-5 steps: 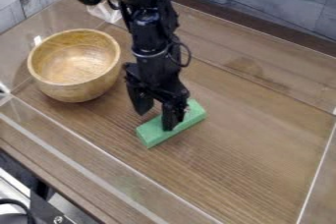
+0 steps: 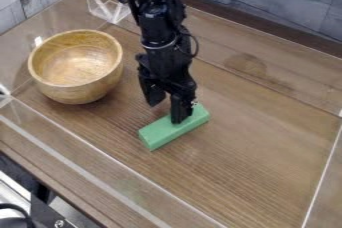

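My black gripper (image 2: 168,98) is low over a flat green block (image 2: 167,132) lying on the wooden table. Its lower parts reach the upper right end of the block, near or touching it; whether they touch is unclear. The gripper is open, though its fingers are hard to make out against the dark arm.
A large wooden bowl (image 2: 78,65) stands to the left of the arm. A clear container (image 2: 107,4) is at the back left. The table (image 2: 267,102) is bare to the right and in front, with a wall along the back.
The arm has moved back from over the middle of the green block, toward the rear of the table. The block and bowl look unmoved.
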